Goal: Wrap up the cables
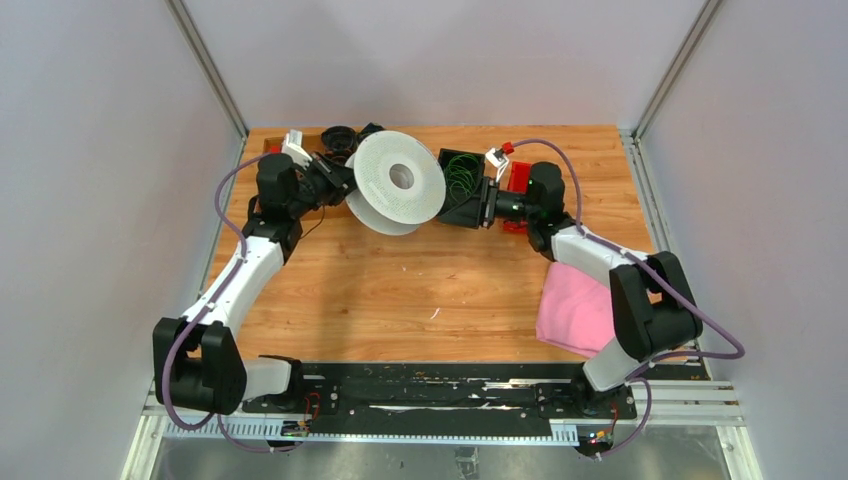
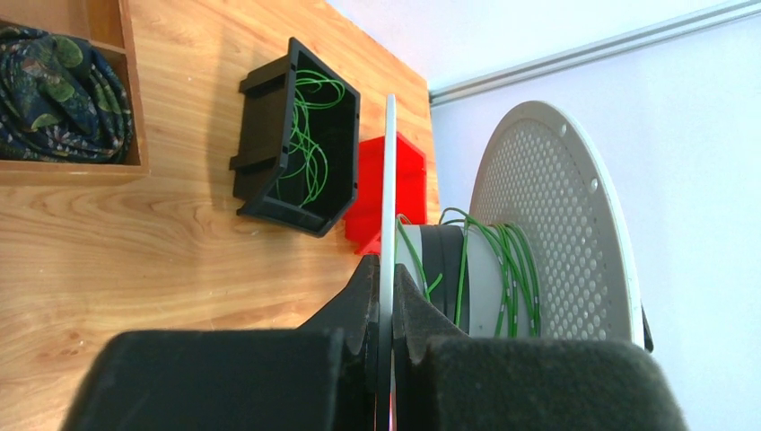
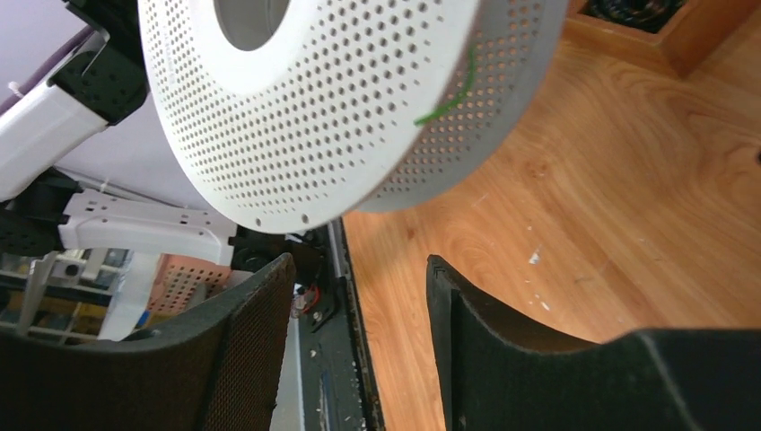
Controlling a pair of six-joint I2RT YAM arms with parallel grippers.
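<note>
A white spool with two perforated discs (image 1: 385,180) is held in the air above the table. My left gripper is shut on the rim of its near disc, seen edge-on in the left wrist view. Several turns of green cable (image 2: 520,278) lie around the spool's core, beside a black band. In the right wrist view a short green cable end (image 3: 453,99) hangs over the near disc's edge. My right gripper is part open below that disc, nothing between its fingers. From above, the right gripper (image 1: 452,214) is close by the spool's right side.
A black bin (image 2: 323,171) with loose green cable stands at the back beside a red bin (image 2: 404,193). A wooden tray (image 2: 67,175) holds dark patterned cloth. Pink cloth (image 1: 575,310) lies at the right. The table's middle is clear.
</note>
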